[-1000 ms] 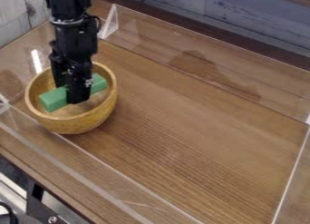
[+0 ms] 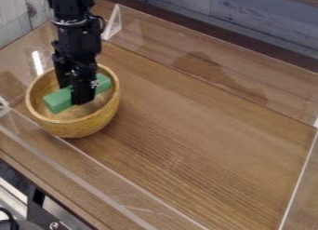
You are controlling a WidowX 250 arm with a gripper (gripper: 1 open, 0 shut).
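Observation:
A yellow-orange bowl (image 2: 85, 122) sits at the left of the wooden table. Inside it lies a green block (image 2: 58, 101), partly hidden by my black gripper (image 2: 80, 89), which reaches down into the bowl from above. The fingers are down at the block and appear shut on it, though the arm hides much of the contact.
The wooden table (image 2: 199, 141) is clear to the right of the bowl. A low wall runs along the back and at the left edge. A black cable or part shows at the bottom left corner.
My gripper and the green block in the bowl have shifted very slightly to the right; otherwise little differs.

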